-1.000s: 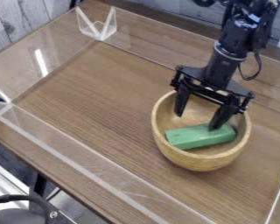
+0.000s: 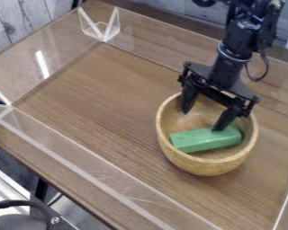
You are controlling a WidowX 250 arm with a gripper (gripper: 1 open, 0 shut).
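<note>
A wooden bowl [image 2: 204, 162] stands on the right half of the wooden table. Inside it lies a green block [image 2: 204, 140]. My black gripper [image 2: 216, 107] comes down from the upper right into the bowl, its fingers spread apart above and behind the block, near the bowl's far rim. I cannot see anything held between the fingers; the tips are partly dark and hard to make out.
The left and middle of the table [image 2: 80, 108] are clear. A clear, V-shaped plastic piece [image 2: 100, 26] is at the far upper left. Dark hardware [image 2: 21, 218] sits at the lower left corner beyond the table's edge.
The gripper has shifted slightly, with its fingers reaching a little differently inside the bowl. The green block and bowl look almost unchanged.
</note>
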